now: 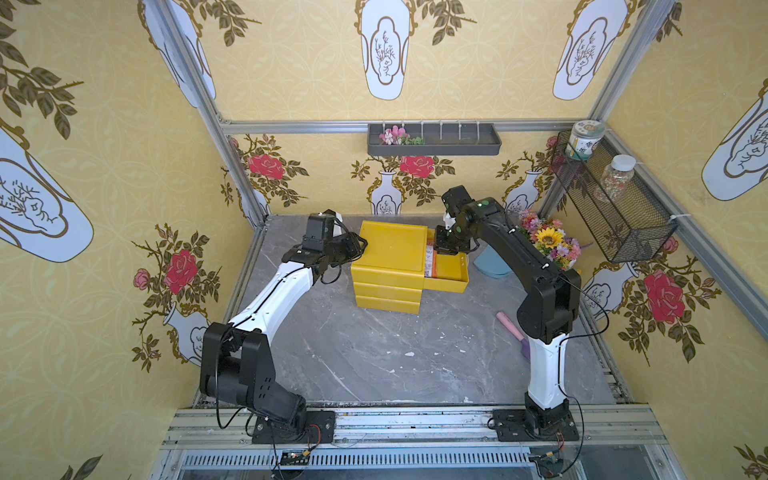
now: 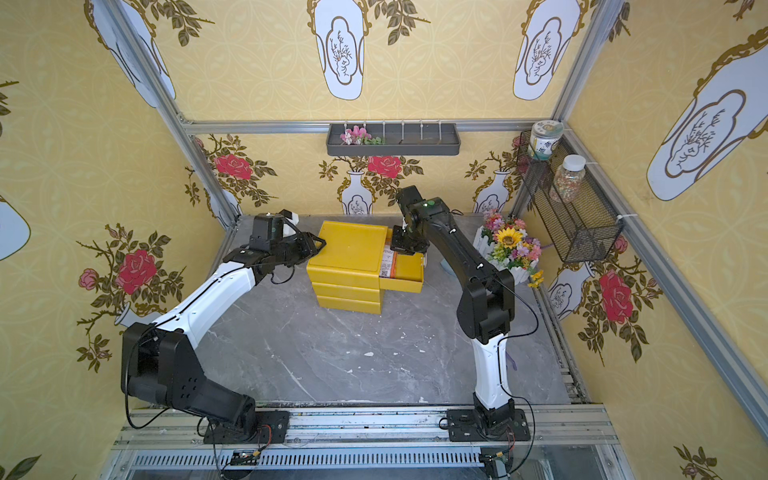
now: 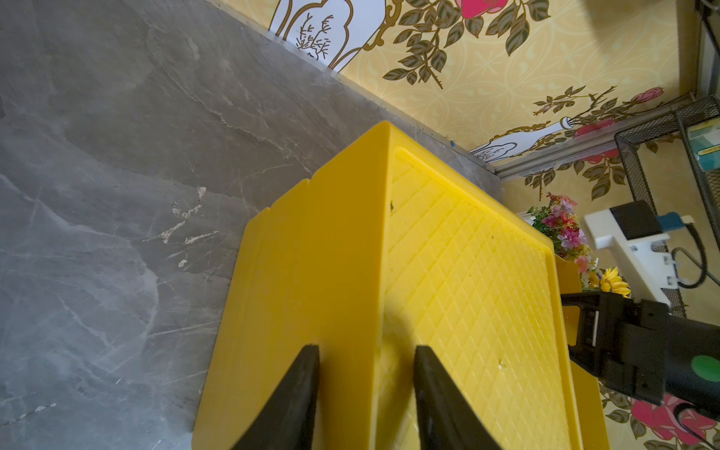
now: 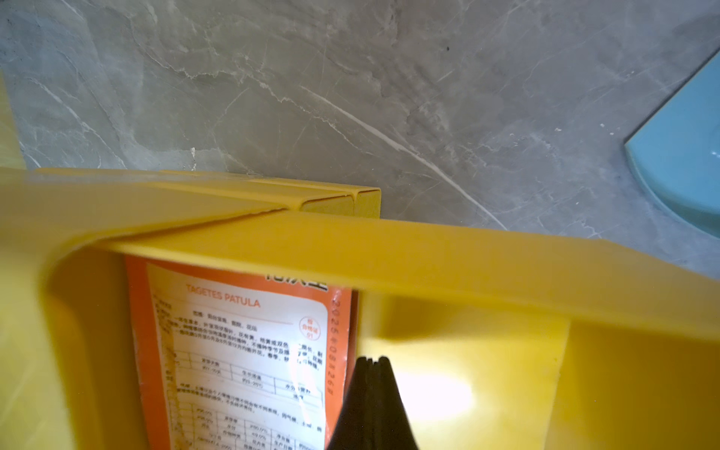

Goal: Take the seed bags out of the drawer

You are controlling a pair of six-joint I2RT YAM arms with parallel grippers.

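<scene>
An orange-and-white seed bag (image 4: 240, 352) lies in the yellow drawer (image 4: 480, 262), along its cabinet side; the upper part of its print is cut off by the drawer wall. My right gripper is shut, with nothing between its fingers. Its tips are just right of the bag's edge, over the bare drawer floor; contact with the bag cannot be told. My left gripper stands open at the far left edge of the yellow cabinet (image 3: 465, 285), its fingers on either side of that edge in view. Any further bags are hidden.
To the drawer's right sits a light blue object (image 1: 490, 264), with a flower bunch (image 1: 552, 238) behind it. A pink-handled tool (image 1: 509, 326) lies farther forward. The grey tabletop (image 1: 384, 360) before the cabinet is clear.
</scene>
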